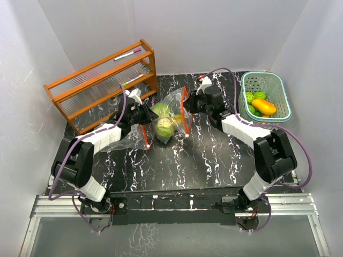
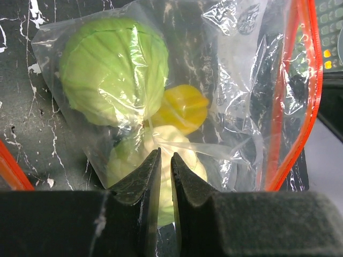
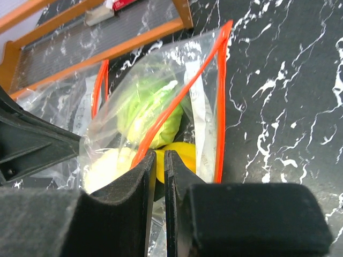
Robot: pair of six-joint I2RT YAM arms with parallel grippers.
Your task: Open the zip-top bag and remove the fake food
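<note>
A zip top bag (image 1: 174, 104) with red zipper edges holds two cabbages (image 2: 112, 69) and a yellow pepper (image 2: 182, 107), lying mid-table. My left gripper (image 1: 150, 116) hovers at the bag's left side, fingertips (image 2: 155, 155) close together over the lower cabbage; whether anything is between them is unclear. My right gripper (image 1: 190, 101) is at the bag's open right side, beside the red zipper; in the right wrist view its fingers are shut, with nothing clearly visible between them.
A basket (image 1: 284, 107) with green and yellow food stands at right. A wooden rack (image 1: 75, 91) stands back left, with another clear bag (image 1: 123, 143) below it. The front table is clear.
</note>
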